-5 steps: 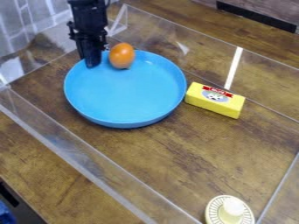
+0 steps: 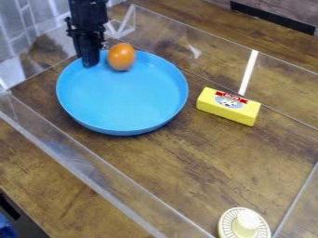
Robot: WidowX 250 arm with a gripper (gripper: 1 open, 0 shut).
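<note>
My black gripper reaches down from the top left to the back-left rim of a blue plate, shut, its tips at or very near the rim. An orange round object, like an orange fruit, sits on the back of the plate, just right of the gripper. Whether anything thin lies between the fingertips is too small to tell.
A yellow box lies right of the plate. A cream round object stands at the front right. The wooden table is clear in front of the plate. Clear plastic walls or strips run along the left.
The plate has shifted left, with the orange object moving left along with it. My gripper has also moved left.
</note>
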